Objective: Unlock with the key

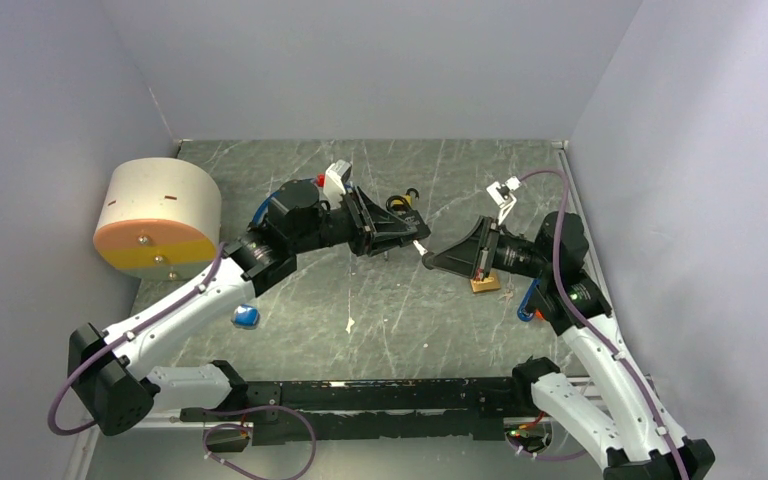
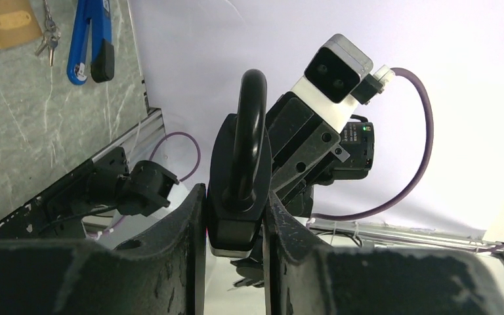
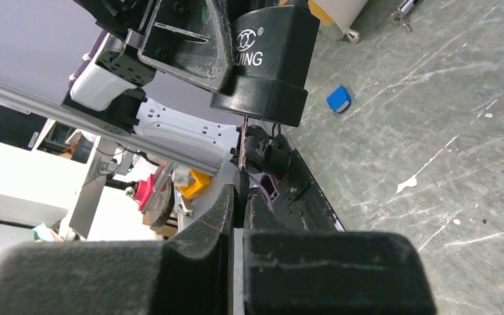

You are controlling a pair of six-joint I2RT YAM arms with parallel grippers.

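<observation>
My left gripper [image 1: 400, 232] is shut on a black padlock [image 2: 239, 216], whose black shackle points up in the left wrist view. In the right wrist view the padlock [image 3: 269, 65] shows its branded body, bottom toward my right gripper. That gripper is shut on a black-headed key [image 3: 241, 180], its thin metal shaft reaching up to the padlock's underside; I cannot tell how far it is inserted.
On the grey table lie a brass padlock [image 2: 10, 23], loose keys [image 2: 51, 39], blue-handled tools [image 2: 79, 52] and a blue block [image 3: 338, 100]. A cream cylindrical box [image 1: 155, 215] stands at the left.
</observation>
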